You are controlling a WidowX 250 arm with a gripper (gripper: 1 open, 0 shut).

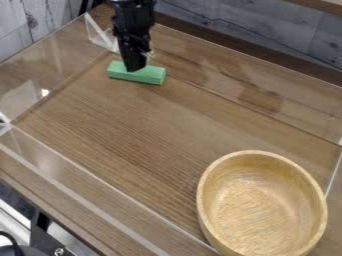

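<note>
A green rectangular block (pixel 136 73) lies flat on the brown wooden table (pixel 147 160) in the upper middle. The dark gripper (pixel 131 53) hangs just behind and above the block, near the back of the table. It is small and dim, so whether its fingers are open or shut cannot be told.
A large pale beige bowl (pixel 261 210) stands at the front right. Raised walls border the table at the back and left. The middle and back right of the table are clear.
</note>
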